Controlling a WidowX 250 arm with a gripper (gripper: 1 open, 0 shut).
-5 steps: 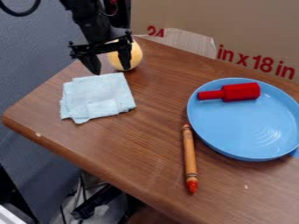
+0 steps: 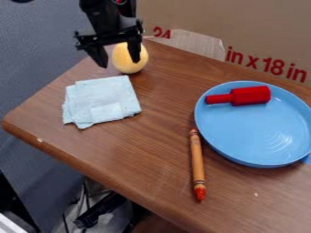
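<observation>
My black gripper (image 2: 118, 55) hangs at the top left, above the back of the wooden table, with its two fingers apart. A yellow ball-like object (image 2: 130, 61) sits just behind it, partly hidden by the fingers; I cannot tell whether they touch. A folded pale blue cloth (image 2: 100, 102) lies below the gripper. On the right, a blue plate (image 2: 253, 136) holds a red cylinder with a handle (image 2: 249, 96). An orange crayon (image 2: 197, 164) lies left of the plate.
A cardboard box (image 2: 243, 36) stands along the back of the table (image 2: 109, 159). The table's middle and front left are clear; its left edge drops to the floor.
My gripper has risen from just over the cloth to higher up, near the yellow object. The objects on the table look unmoved.
</observation>
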